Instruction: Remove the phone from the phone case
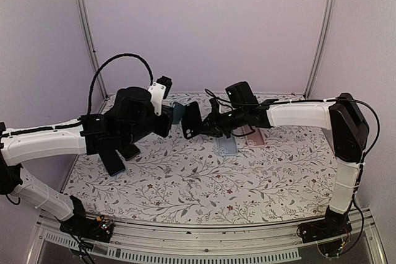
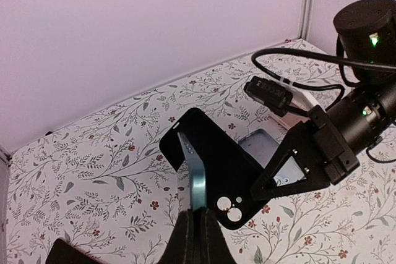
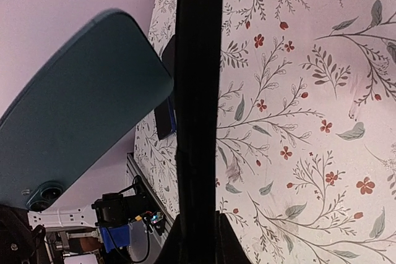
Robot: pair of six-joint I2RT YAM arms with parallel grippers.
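A blue-teal phone (image 1: 177, 112) is held up in my left gripper, shut on it; the left wrist view shows it edge-on, and the right wrist view shows its back with a camera lens. Just right of it, a black case (image 1: 191, 119) with camera holes is in my right gripper (image 1: 210, 127), shut on it and seen edge-on in the right wrist view (image 3: 197, 91). The phone is out of the case, with a small gap between them in the top view.
Pale blue (image 1: 226, 146) and pink (image 1: 255, 138) flat items lie under the right arm. Dark flat items (image 1: 112, 162) lie at the left. The table's front middle is clear.
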